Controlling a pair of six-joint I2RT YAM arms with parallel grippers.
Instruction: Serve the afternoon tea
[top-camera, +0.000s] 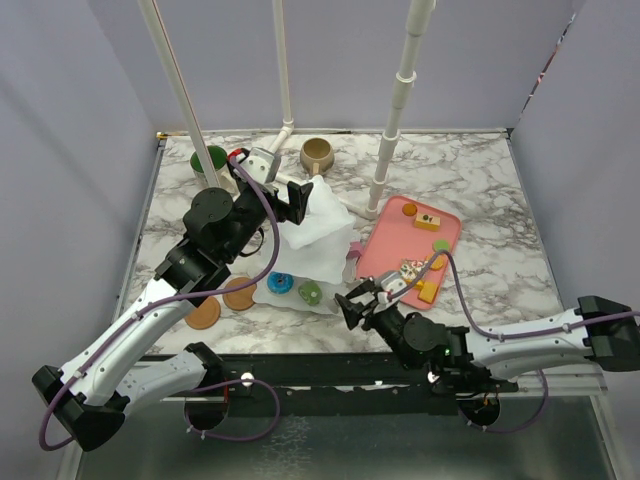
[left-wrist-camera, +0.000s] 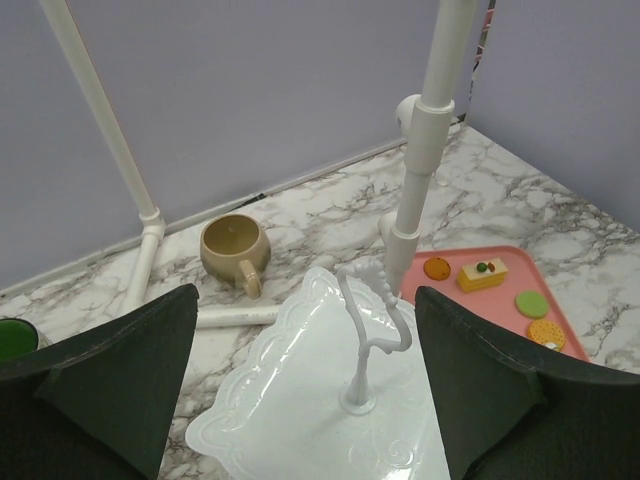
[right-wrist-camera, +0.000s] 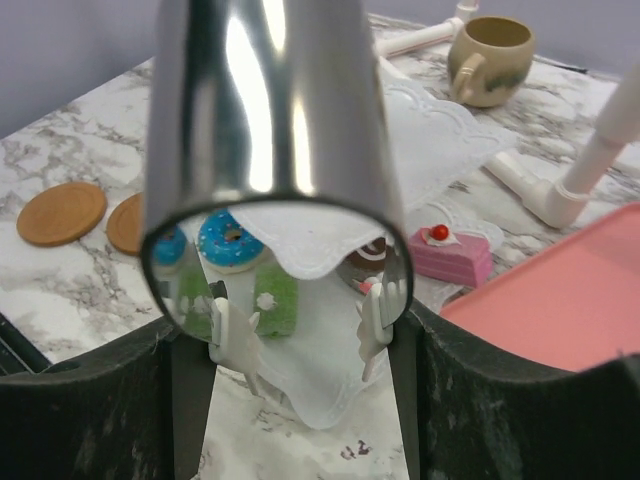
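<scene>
My right gripper is shut on U-shaped metal tongs, whose white tips stand apart with nothing between them. Beyond the tips, a green roll lies on the lower tier of a white two-tier stand, with a blue donut beside it. A chocolate piece and a pink cake with a red berry sit at the stand's right side. My left gripper is open, the stand's white handle showing between its fingers. The upper tier is tilted and empty in view.
On the right, a pink tray bears several sweets. A tan mug and a green cup stand at the back. Wooden coasters lie at the left. White pipes rise behind the stand.
</scene>
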